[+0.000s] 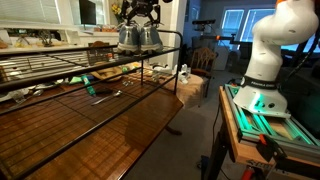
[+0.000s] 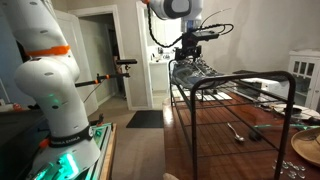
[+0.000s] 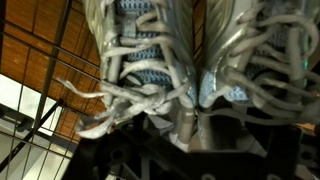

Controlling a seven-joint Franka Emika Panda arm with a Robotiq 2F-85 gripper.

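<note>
A pair of pale sneakers stands side by side on the top of a dark metal rack. White laces and blue-grey tongues of the shoes fill much of the wrist view, with a narrow gap between the two. Directly over the pair is my gripper, pointing down. Its fingers are spread apart and appear close to the shoe tops. Whether they touch the shoes cannot be made out. From the other side, the shoes show at the far end of the rack, beneath the arm.
The rack's bars run across the wooden table. Under and behind it lie scissors, a spoon and several small items. A wicker basket sits at the right edge. The near tabletop is largely bare.
</note>
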